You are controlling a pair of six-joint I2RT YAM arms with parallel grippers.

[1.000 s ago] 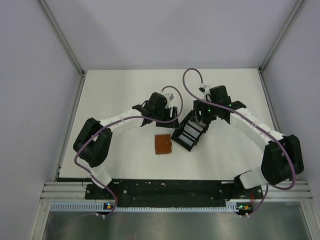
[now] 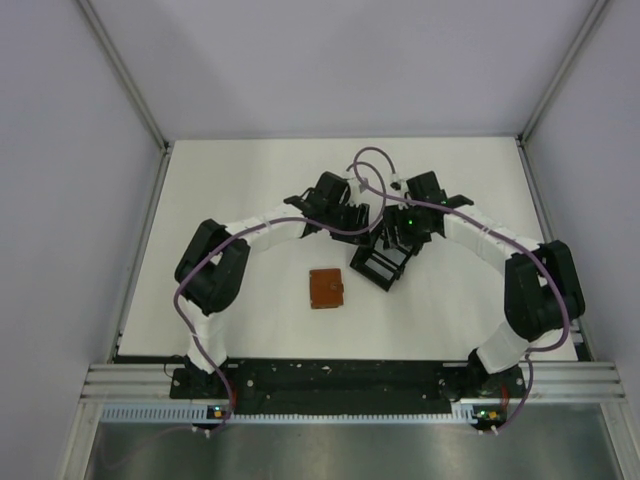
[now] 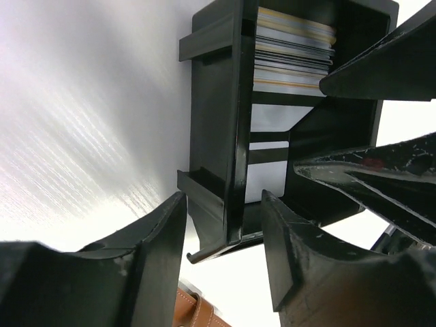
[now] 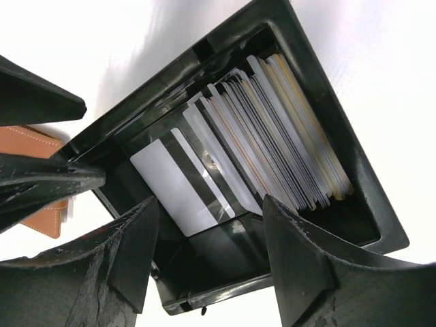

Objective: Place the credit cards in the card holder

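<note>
A black tray (image 2: 374, 270) stands at the table's middle, with a row of upright cards (image 4: 272, 129) packed toward one end. Two pale flat strips (image 4: 174, 187) show on its floor. The brown leather card holder (image 2: 326, 288) lies flat, left of the tray. My left gripper is part open, its fingers on either side of the tray's side wall; whether they touch it, I cannot tell. Over the tray's inside, beside the cards, my right gripper also stands part open, with nothing held between its fingers.
Both grippers are close together above the tray, and each shows in the other's wrist view. The white table (image 2: 230, 170) is otherwise bare on both sides and in front.
My left gripper has moved right to the tray's side wall. The tray has shifted slightly right and away from the front edge. My right gripper has moved slightly left; the card holder is unmoved.
</note>
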